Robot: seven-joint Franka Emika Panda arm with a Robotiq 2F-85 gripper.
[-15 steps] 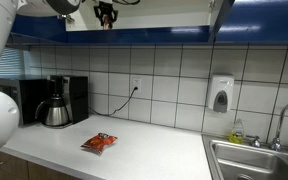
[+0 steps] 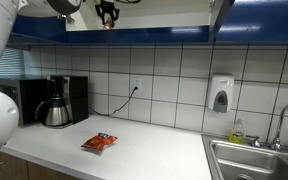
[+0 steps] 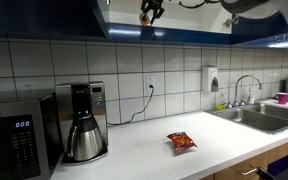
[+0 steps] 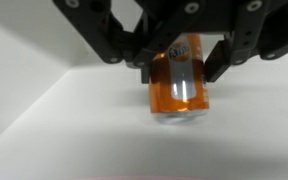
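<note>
An orange can (image 4: 179, 85) with a silvery end sits between the fingers of my gripper, which is shut on it. In exterior view 1 the gripper (image 2: 108, 14) is high up at the open cupboard (image 2: 164, 24), above its blue lower edge. Exterior view 2 shows the gripper (image 3: 150, 14) at the cupboard's opening too, with a bit of the orange can (image 3: 145, 19) visible. Pale cupboard surfaces surround the can in the wrist view. Whether the can touches the shelf, I cannot tell.
Below, a red bag (image 3: 181, 142) lies on the white counter (image 3: 149, 155). A coffee maker (image 3: 84, 120) and a microwave (image 3: 14, 140) stand to the left. A sink (image 2: 249, 160) is at the right, and a soap dispenser (image 2: 220, 93) hangs on the tiled wall.
The gripper and the can stay at the cupboard, with at most a very slight shift. Nothing on the counter has moved.
</note>
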